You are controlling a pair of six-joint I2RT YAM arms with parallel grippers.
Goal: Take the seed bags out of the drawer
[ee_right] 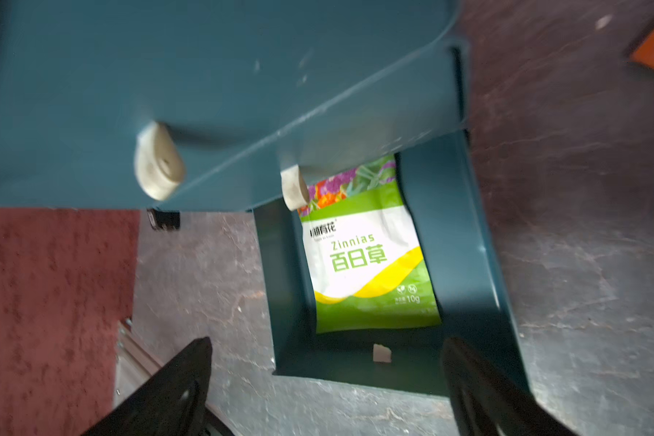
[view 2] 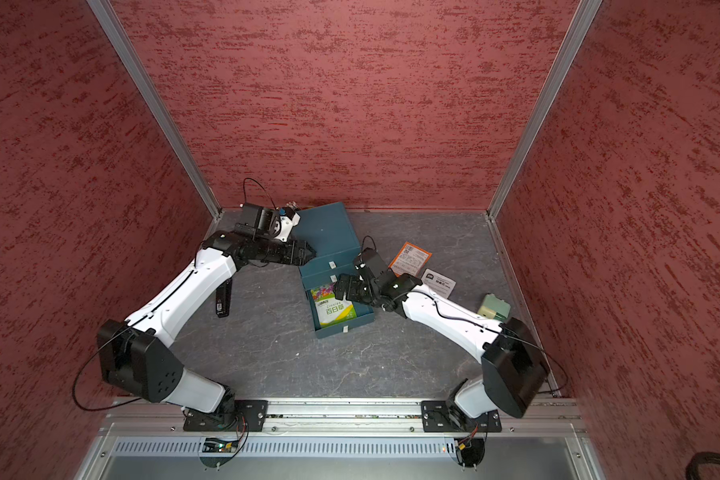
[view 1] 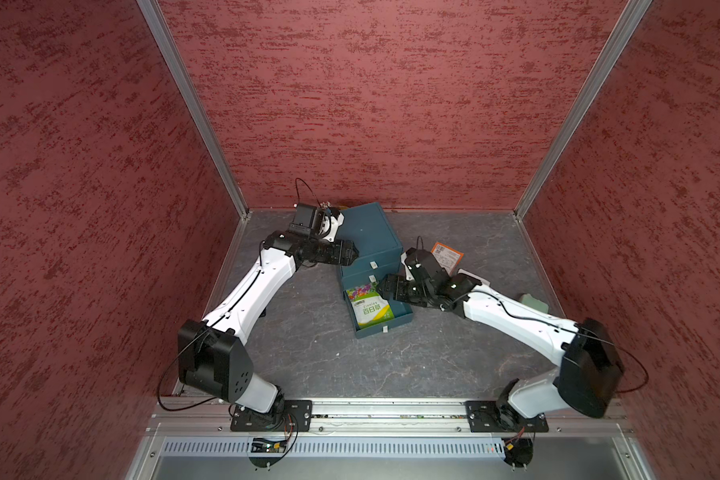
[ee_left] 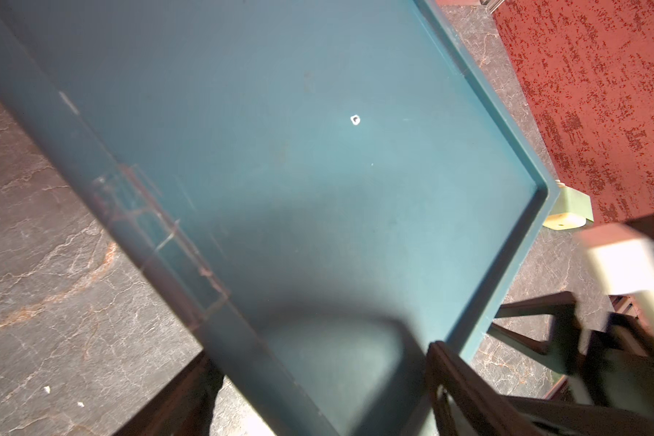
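Observation:
A teal box (view 1: pixel 365 224) stands mid-back, its lower drawer (view 1: pixel 401 318) pulled out. A green Zinnias seed bag (ee_right: pixel 363 261) lies inside the drawer. My left gripper (view 1: pixel 347 253) is at the box's top, with the lid corner (ee_left: pixel 356 239) between its part-open fingers; whether they touch it I cannot tell. My right gripper (view 1: pixel 389 288) is open over the drawer, above the bag, with nothing between its fingers.
An orange packet (view 2: pixel 409 258) and a white packet (view 2: pixel 437 283) lie right of the box. A mint object (view 2: pixel 493 306) sits at the far right, a black object (view 2: pixel 223 297) at the left. The front table is clear.

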